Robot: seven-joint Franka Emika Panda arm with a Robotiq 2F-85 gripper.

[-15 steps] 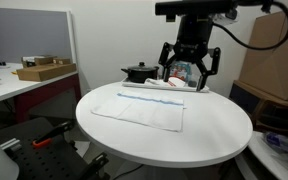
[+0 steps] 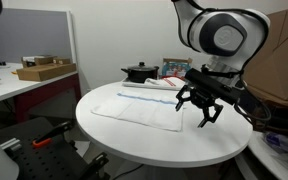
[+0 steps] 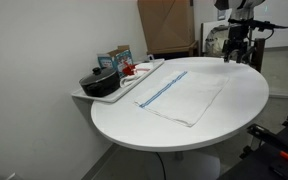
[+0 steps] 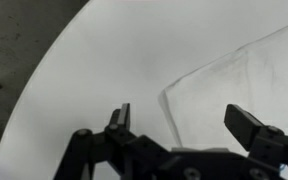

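Observation:
A white cloth with blue stripes along one edge (image 2: 144,110) lies spread flat on the round white table (image 2: 149,146). In the wrist view a corner of the cloth (image 4: 209,100) shows below my gripper, between its two black fingers and towards the right one. My gripper (image 2: 197,113) hangs above the table, just right of the cloth in exterior view 1. Its fingers (image 4: 121,118) stand wide apart, with nothing between them. Exterior view 2 has the gripper (image 3: 240,58) small, at the far end of the table.
A black lidded pot (image 3: 99,80) stands on a white tray (image 3: 114,95) at the table's edge, beside a light cloth (image 3: 137,72) and a colourful box (image 3: 114,60). Cardboard boxes (image 2: 46,70) lie on a side table. The table around the striped cloth is clear.
My gripper has come down towards the table and shifted somewhat right in exterior view 1. The striped cloth has not moved.

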